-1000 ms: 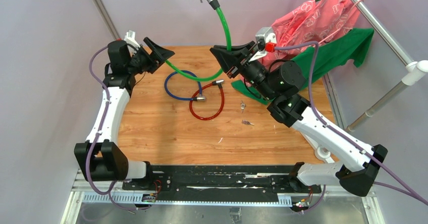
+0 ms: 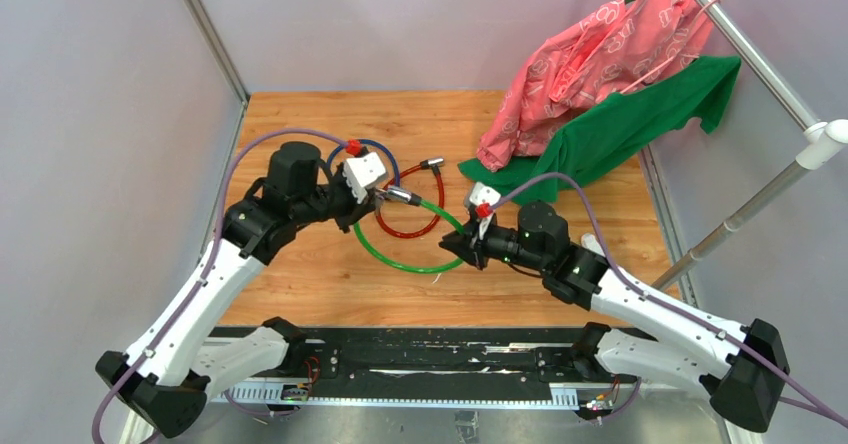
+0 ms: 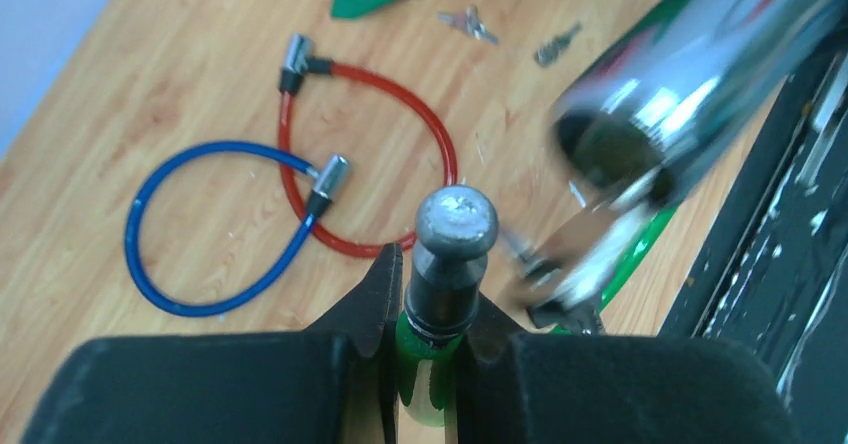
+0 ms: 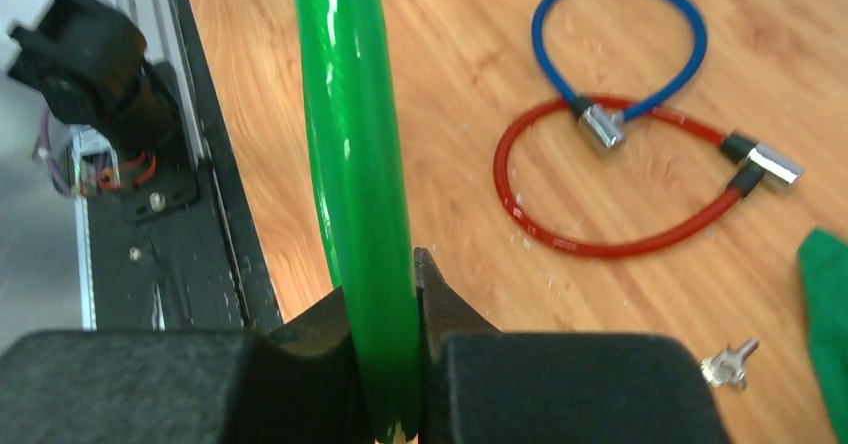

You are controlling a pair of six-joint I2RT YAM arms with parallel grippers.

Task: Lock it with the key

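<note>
Both grippers hold the green cable lock above the table. My left gripper (image 2: pixel 362 204) is shut on its pin end (image 3: pixel 445 254), a steel tip standing upright between the fingers. My right gripper (image 2: pixel 460 244) is shut on the green cable (image 4: pixel 355 214). The steel lock body (image 2: pixel 400 194) is close to the left gripper; in the left wrist view it hangs blurred (image 3: pixel 680 104) just right of the pin, a key apparently in it, its end opening visible. Whether pin and body touch is not clear.
A blue cable lock (image 3: pixel 140 214) and a red one (image 4: pixel 620 249) lie overlapping on the wooden table (image 2: pixel 270 294). Loose keys (image 3: pixel 465 24) lie nearby. Pink and green cloths (image 2: pixel 600 154) fill the back right. Walls flank both sides.
Both arms have moved lower and toward the front, the left one also rightward. The lock body has come from high at the back down beside the left gripper.
</note>
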